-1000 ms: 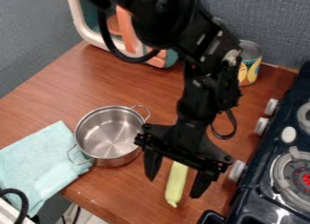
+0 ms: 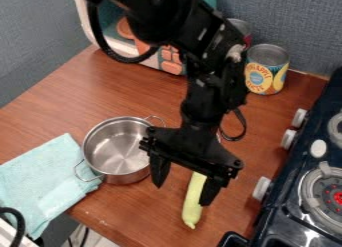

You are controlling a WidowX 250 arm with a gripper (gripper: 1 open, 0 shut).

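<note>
My black gripper (image 2: pixel 185 175) hangs low over the wooden counter with its fingers spread open. Below and between them lies a pale yellow elongated object (image 2: pixel 194 202), like a corn cob or vegetable, its upper end hidden by the gripper. Left of the gripper stands a steel pot (image 2: pixel 110 148) with two handles, partly behind the gripper's edge.
A light blue towel (image 2: pixel 38 176) lies at the front left. A black stove (image 2: pixel 314 176) with knobs fills the right. Cans (image 2: pixel 266 69) and a toy microwave (image 2: pixel 158 61) stand at the back. The left-middle of the counter (image 2: pixel 74 101) is clear.
The arm and gripper have shifted slightly left, uncovering more of the cans at the back. The pot, towel and yellow object have not visibly moved.
</note>
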